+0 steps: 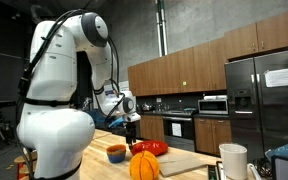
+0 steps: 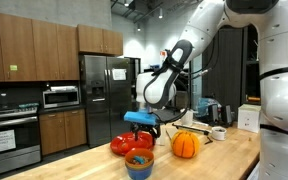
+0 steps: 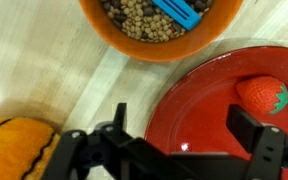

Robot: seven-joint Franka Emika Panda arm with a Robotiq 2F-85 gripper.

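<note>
My gripper is open above the table, its two dark fingers wide apart with only the red plate and wood below in the gap. The red plate (image 3: 209,95) lies under it and carries a strawberry (image 3: 262,95) towards the right. Above the gap in the wrist view is an orange-rimmed bowl (image 3: 134,45) of beans or nuts, with a blue utensil (image 3: 179,12) lying in it. An orange pumpkin (image 3: 16,150) shows at lower left. From the second exterior view, the gripper (image 2: 144,132) hangs over the plate (image 2: 119,147), behind the bowl (image 2: 139,168).
A white container (image 1: 233,160) stands at the right in the first exterior view. A pale board (image 1: 187,164) lies flat beyond the pumpkin (image 1: 144,167). Bare wooden tabletop (image 2: 84,165) shows left of the bowl in the second exterior view.
</note>
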